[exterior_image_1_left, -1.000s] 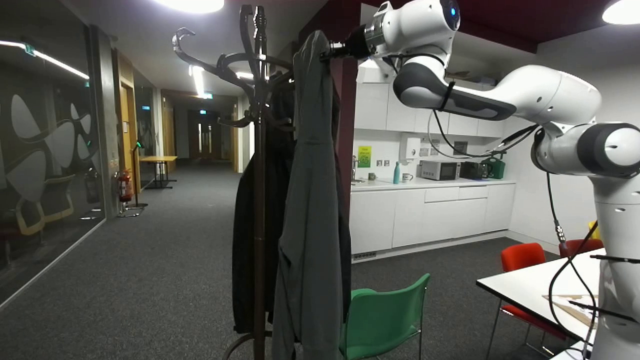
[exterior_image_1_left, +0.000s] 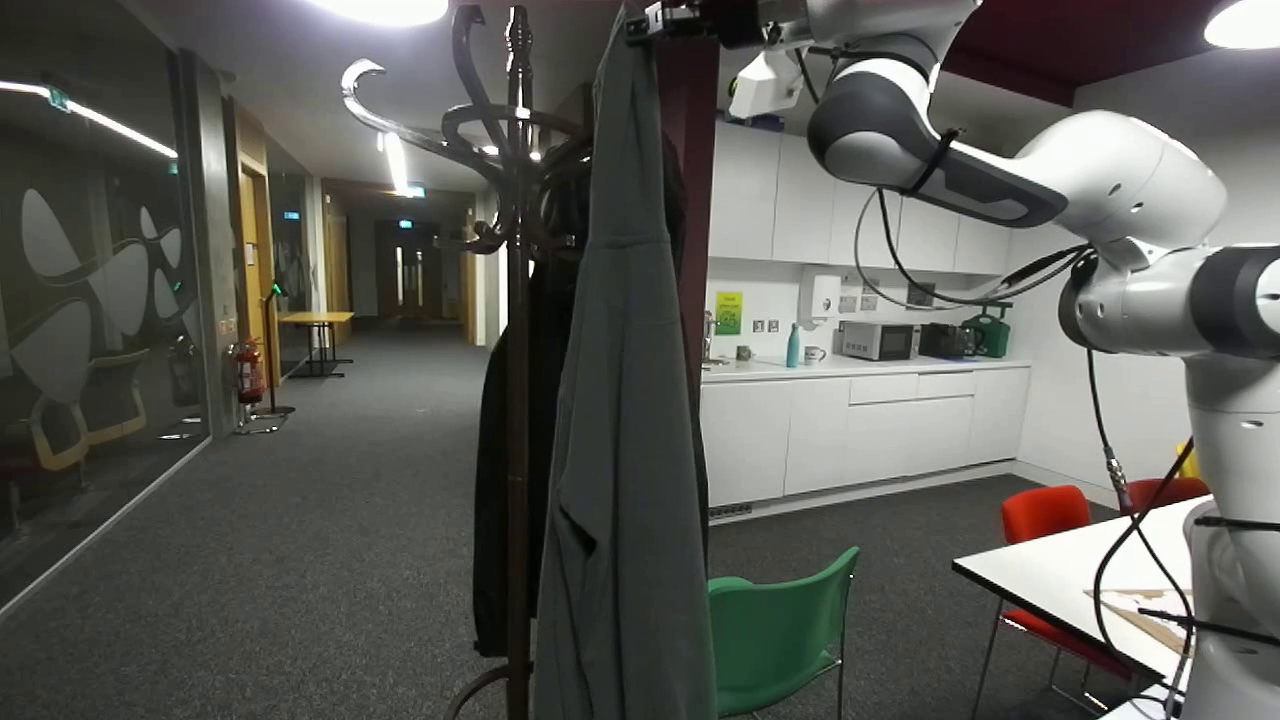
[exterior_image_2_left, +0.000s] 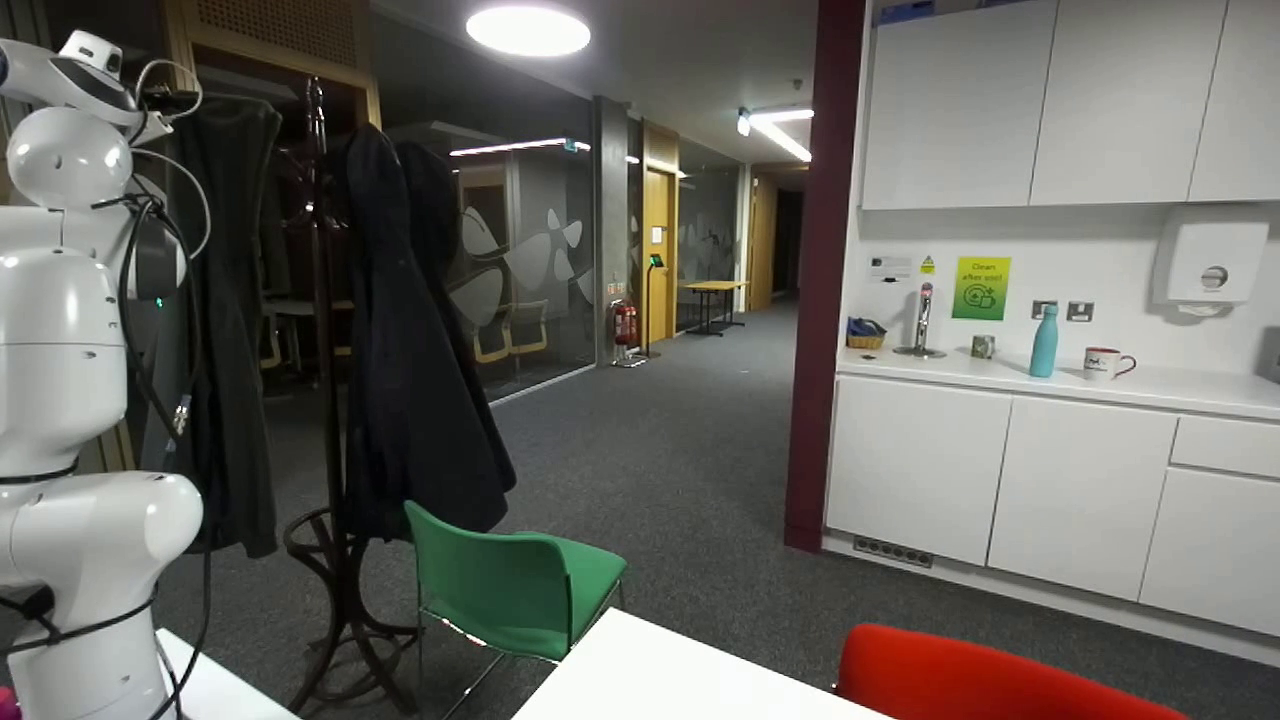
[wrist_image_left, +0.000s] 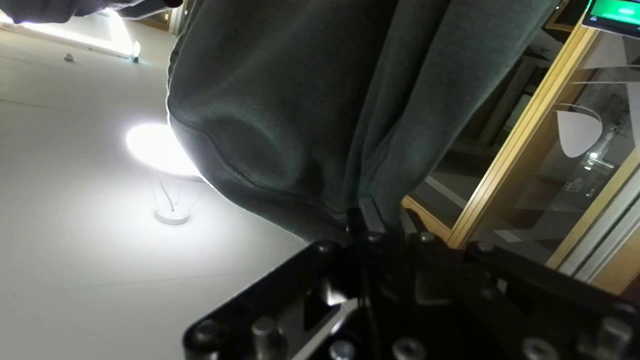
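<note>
A long grey garment (exterior_image_1_left: 626, 360) hangs from my gripper (exterior_image_1_left: 639, 24), which is shut on its top edge in exterior view 1. The wrist view shows its cloth (wrist_image_left: 300, 102) bunched between the fingertips of my gripper. Beside it on the left stands a dark wooden coat stand (exterior_image_1_left: 518, 396) with curved hooks. From exterior view 2 the grey garment (exterior_image_2_left: 228, 324) hangs near the arm, left of the stand's pole (exterior_image_2_left: 324, 300). Whether any cloth still touches a hook I cannot tell.
A dark coat (exterior_image_2_left: 414, 324) hangs on the stand's other side. A green chair (exterior_image_2_left: 516, 576) stands at its foot, with a white table (exterior_image_2_left: 672, 672) and a red chair (exterior_image_2_left: 960, 678) nearer. White wall cabinets (exterior_image_1_left: 828, 192) line the kitchen side. Open carpet lies left of the stand.
My gripper has risen, lifting the garment's top up to about the height of the stand's upper hooks. Most recently the garment has shifted up and nearer the camera of exterior view 1.
</note>
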